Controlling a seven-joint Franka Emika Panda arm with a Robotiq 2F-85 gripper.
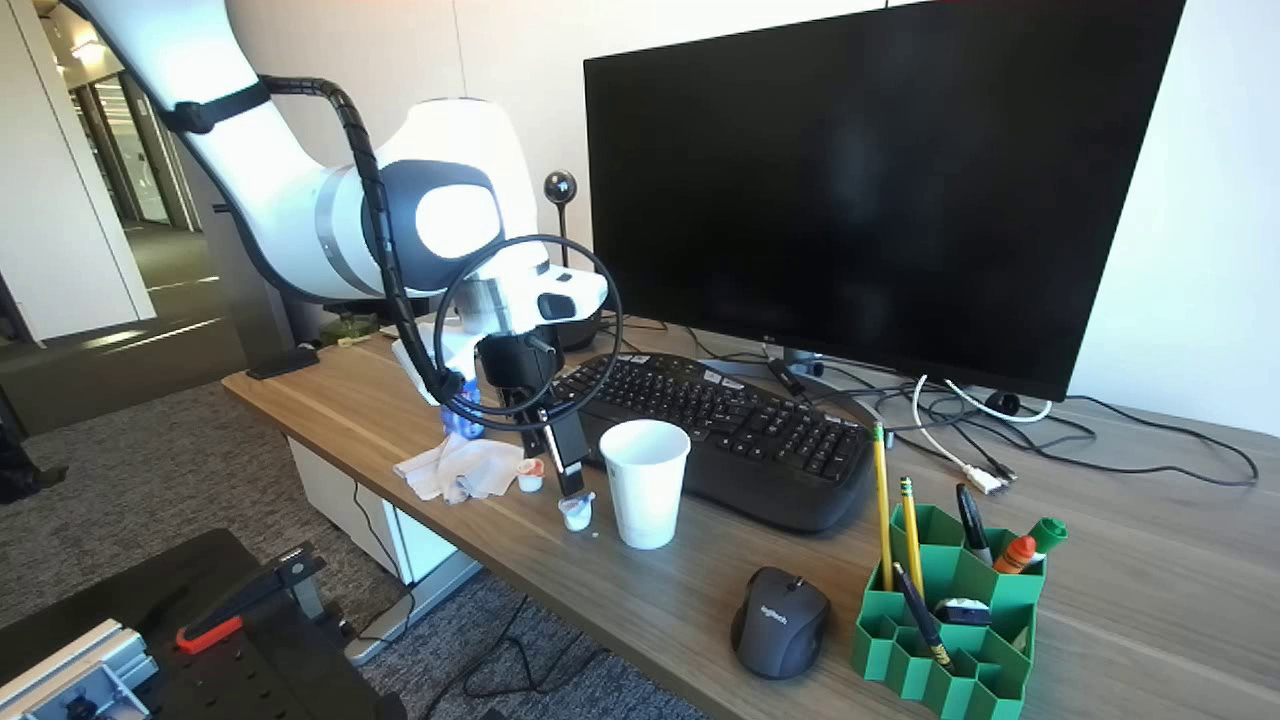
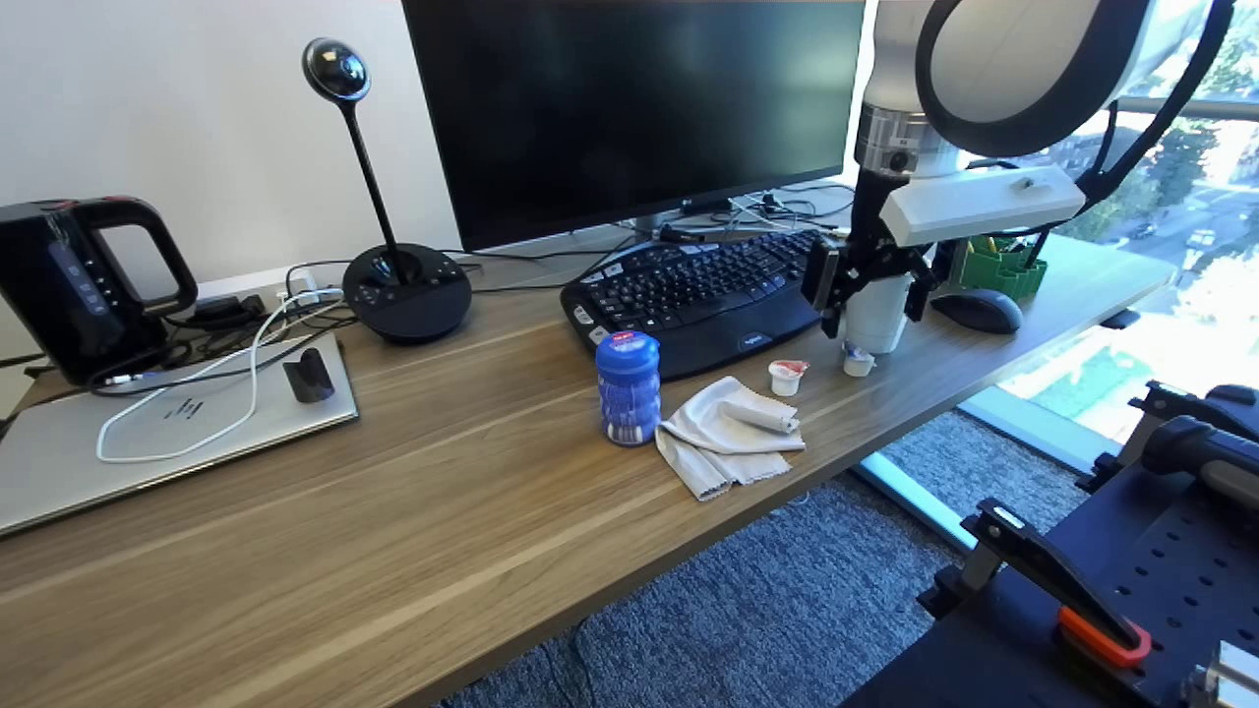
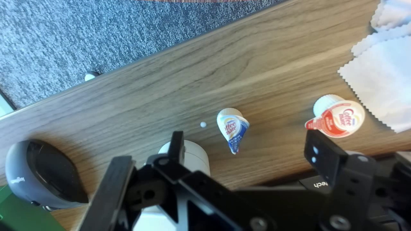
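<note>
My gripper stands open above the desk, its fingers wide apart and nothing held between them. Below that gap, in the wrist view, a small creamer cup with a blue and white lid sits on the wood. A second creamer with a red lid stands upright close to the right finger. The white paper cup stands upright beside the blue creamer; from the wrist it is partly covered by the left finger. In exterior view 2 the gripper hangs just in front of this cup, over the blue creamer.
A white cloth and a blue bottle are left of the creamers. The keyboard lies behind the cup. A mouse and green pen holder stand to the right. A tiny white drop is beside the blue creamer.
</note>
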